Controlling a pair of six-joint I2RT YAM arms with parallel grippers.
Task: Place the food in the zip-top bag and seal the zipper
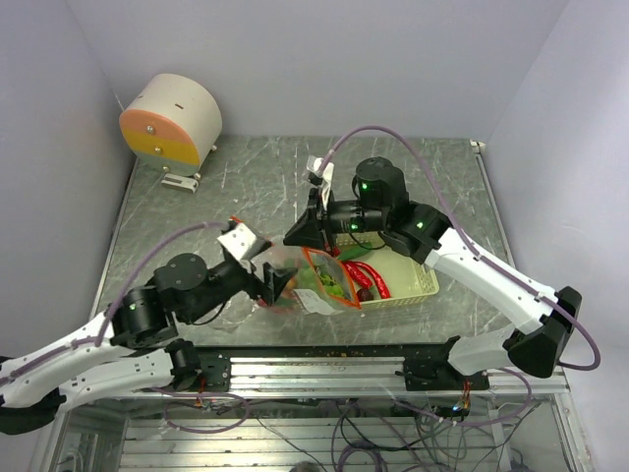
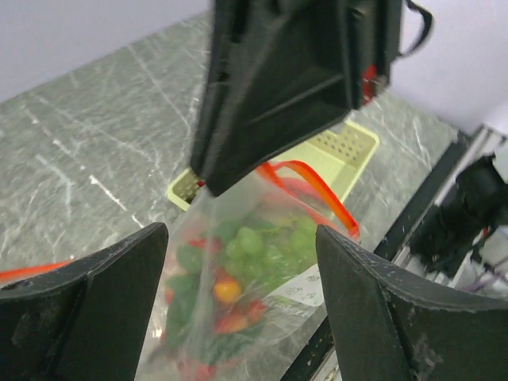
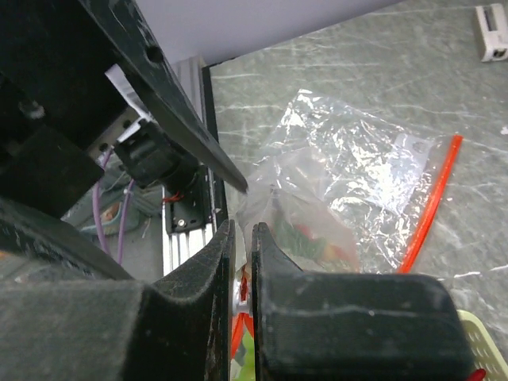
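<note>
A clear zip bag with an orange zipper (image 1: 337, 285) holds vegetables, green, orange and red ones (image 2: 228, 290), seen through the plastic. My right gripper (image 1: 316, 236) is above it, shut on the bag's top edge, as the right wrist view shows (image 3: 252, 274). My left gripper (image 1: 271, 283) is at the bag's left part, its fingers apart with the loose bag between and below them in the left wrist view (image 2: 240, 309). A flat empty bag with a red zipper (image 3: 373, 182) lies on the table beside it.
A pale basket (image 1: 418, 290) with red peppers and other produce stands behind and right of the bag. A white and orange box (image 1: 167, 123) is at the back left. The grey table is clear at the back middle.
</note>
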